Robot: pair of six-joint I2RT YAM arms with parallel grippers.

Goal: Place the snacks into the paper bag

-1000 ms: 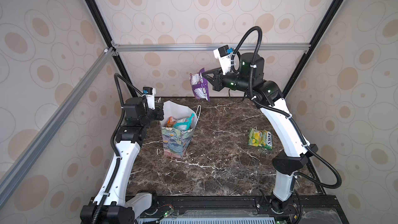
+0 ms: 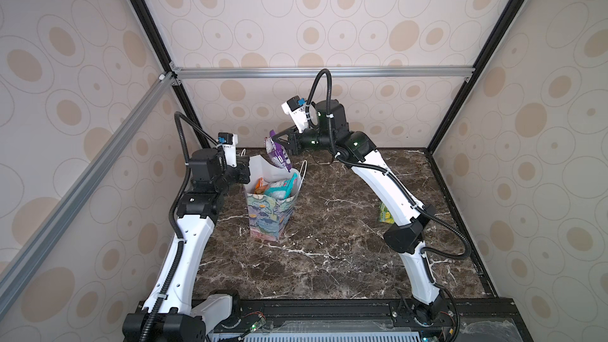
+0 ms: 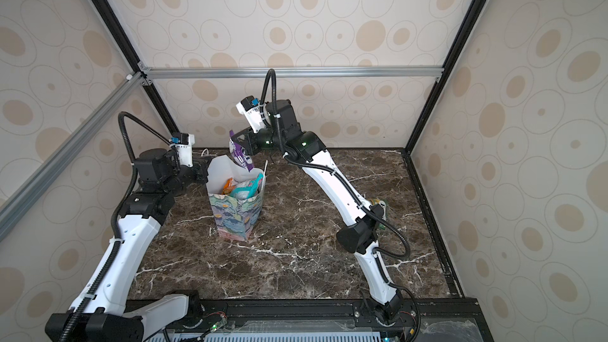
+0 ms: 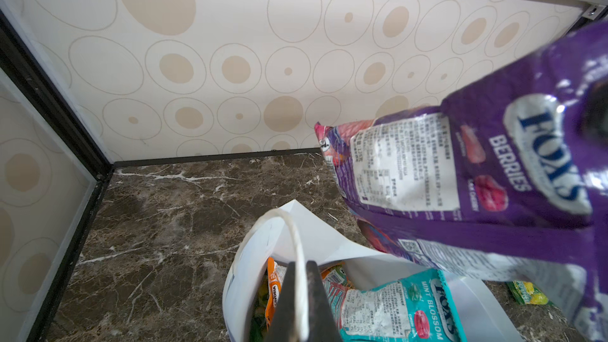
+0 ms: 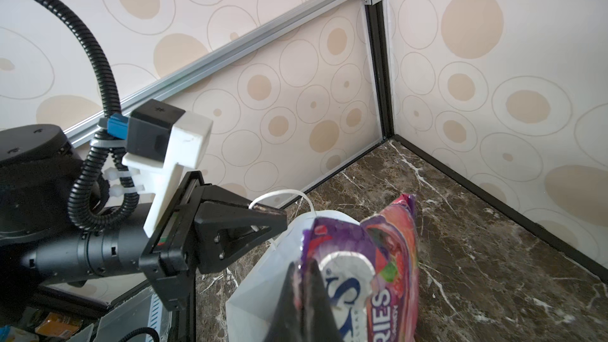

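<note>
The paper bag (image 2: 272,213), colourfully patterned outside and white inside, stands upright with its mouth open. Beside its left rim, my left gripper (image 2: 245,173) is shut on the white cord handle (image 4: 294,240), which runs down to its fingers in the left wrist view. Above the bag's opening hangs a purple Fox's berries snack (image 4: 500,171); my right gripper is shut on its upper edge. Inside the bag lie a teal mint snack (image 4: 392,310) and an orange packet (image 4: 273,285). A yellow-green snack (image 2: 385,214) rests on the table at right, mostly behind the right arm.
The dark marble table (image 2: 335,247) is otherwise bare in front of the bag and to its right. Patterned walls and a metal rail (image 2: 329,72) enclose the space. The left arm (image 2: 190,247) stands close along the bag's left side.
My right gripper has carried the purple snack left and down, from right of the bag to over its mouth. The right arm now covers most of the yellow-green snack. The left arm stayed still.
</note>
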